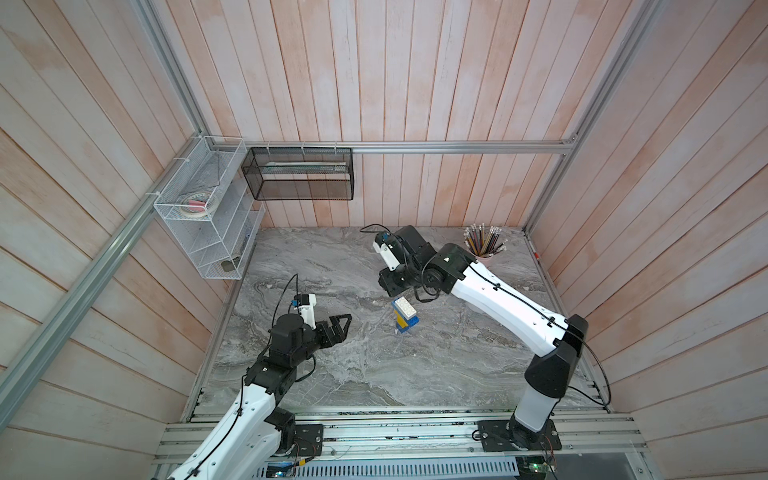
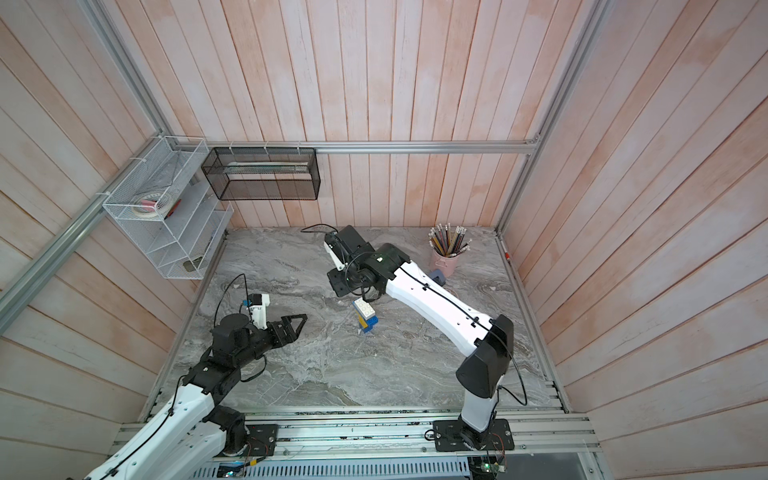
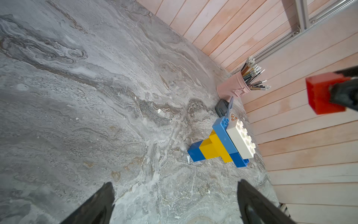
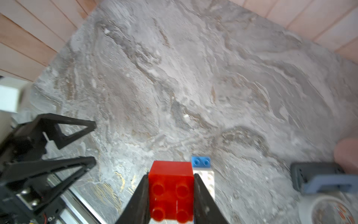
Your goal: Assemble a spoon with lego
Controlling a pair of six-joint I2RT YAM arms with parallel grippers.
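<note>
A lego assembly of blue, yellow and white bricks (image 3: 214,145) stands on the marbled table, its white brick (image 3: 240,139) on the top blue layer. In the top left view the assembly (image 1: 405,313) sits just below the right gripper. My right gripper is shut on a red brick (image 4: 171,190), held in the air above and behind the assembly; the brick partly covers the white one in the right wrist view. To the left, my left gripper (image 1: 340,329) is open and empty, apart from the assembly. Its blurred fingers (image 3: 257,205) show at the bottom of its own view.
A pink cup of brushes (image 3: 233,85) stands at the back right, with a dark grey object (image 4: 317,175) and a round tape-like ring (image 4: 328,209) near it. Wire shelves (image 1: 209,208) line the left wall. The table's left and front areas are clear.
</note>
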